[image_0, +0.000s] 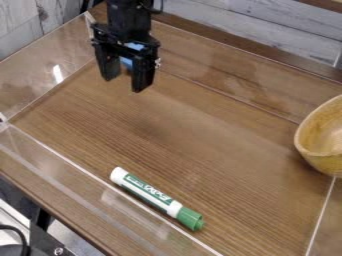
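Observation:
My black gripper (123, 72) hangs at the upper left over the wooden tabletop, its fingers apart. A small blue object (128, 60) is partly hidden behind it; I cannot tell whether they touch. A white and green marker (156, 197) lies diagonally near the front. A tan bowl (321, 135) sits at the right edge, partly out of view.
The middle of the wooden table (174, 130) is clear. Raised edges bound it at the left and back, and dark cables lie at the lower left corner outside it.

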